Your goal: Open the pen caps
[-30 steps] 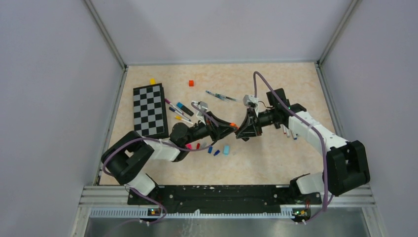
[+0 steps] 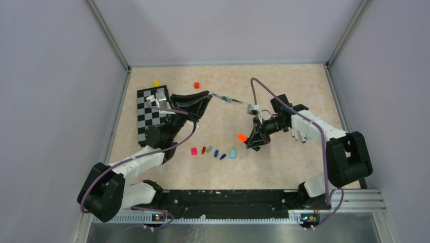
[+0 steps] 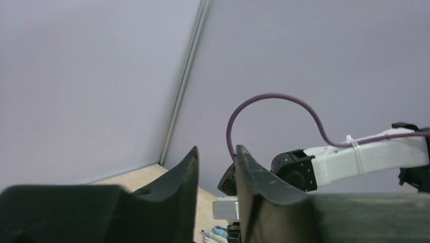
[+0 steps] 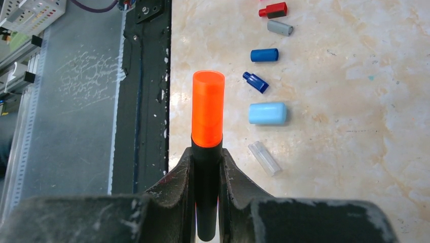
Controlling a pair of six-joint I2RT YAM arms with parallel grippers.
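Note:
My right gripper is shut on a black marker with an orange cap (image 4: 207, 106), held above the lower middle of the table. My left gripper is raised over the left part of the table, away from the marker; its fingers stand part open with nothing visible between them. Loose caps lie on the table: red (image 4: 275, 10), grey (image 4: 279, 27), blue (image 4: 264, 54), dark blue (image 4: 256, 82), light blue (image 4: 267, 113) and clear (image 4: 264, 157). Two pens (image 2: 228, 98) lie at the back middle, others at the right.
A checkered board (image 2: 144, 121) lies at the left, with more pens partly hidden under the left arm. A yellow block (image 2: 156, 83) and an orange block (image 2: 196, 85) are at the back. The front middle of the table is scattered with the loose caps.
My left gripper has moved away from the orange-capped marker, up and to the left. My right gripper has shifted slightly towards the front with the marker, whose cap is still on it.

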